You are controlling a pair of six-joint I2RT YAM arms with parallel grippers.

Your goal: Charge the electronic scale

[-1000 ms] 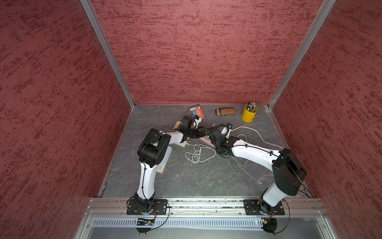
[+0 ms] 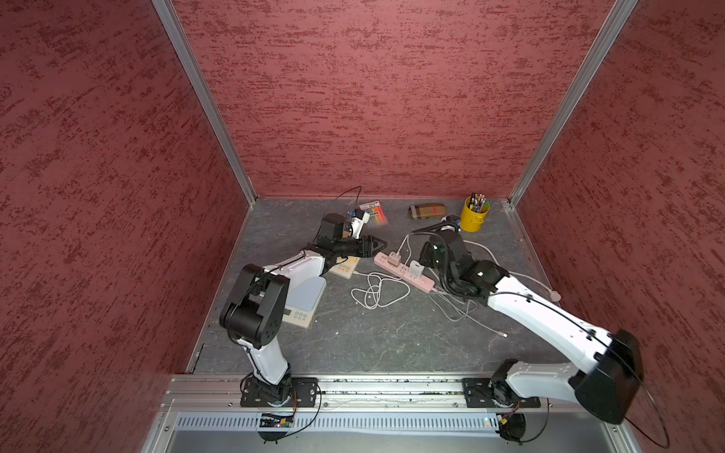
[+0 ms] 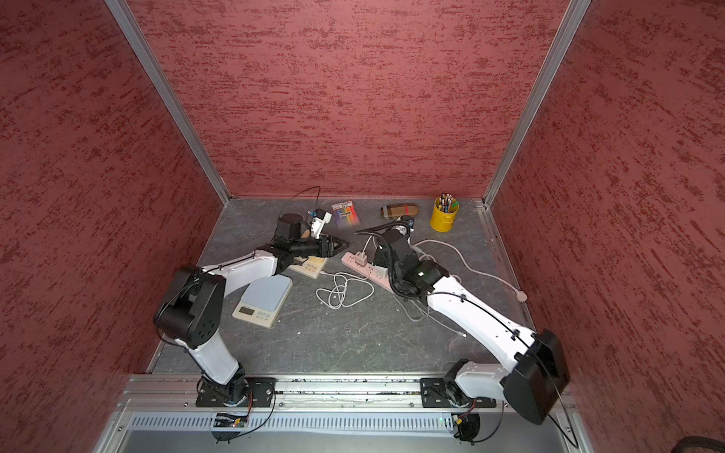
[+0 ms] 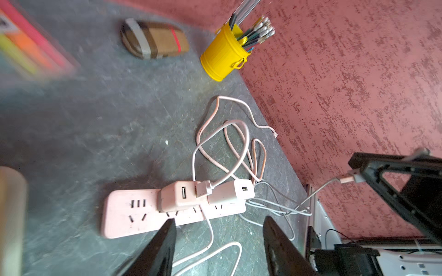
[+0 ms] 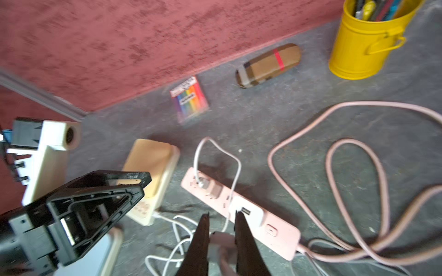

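Observation:
The pink power strip (image 5: 276,237) lies mid-table, carrying a pink charger (image 4: 177,196) and a white charger (image 4: 234,191) with an empty USB port facing out. A white cable plug (image 4: 205,188) sits in the pink charger. My right gripper is shut on a cable plug (image 4: 353,176), held in the air to the right of the strip. A beige-topped scale (image 5: 149,165) has a white cable at its edge. Nearer the front left lies a blue-topped scale (image 3: 266,292). My left gripper stands open and empty, near the strip's left end.
A yellow pen bucket (image 2: 472,217), a brown case (image 2: 427,210) and a colourful packet (image 5: 189,99) stand along the back. White cable coils (image 2: 375,290) lie before the strip, and more cables run to its right. The front middle of the table is bare.
My right arm has drawn back and right from the strip, uncovering the chargers. The left arm has shifted a little left and back, leaving a gap between the grippers.

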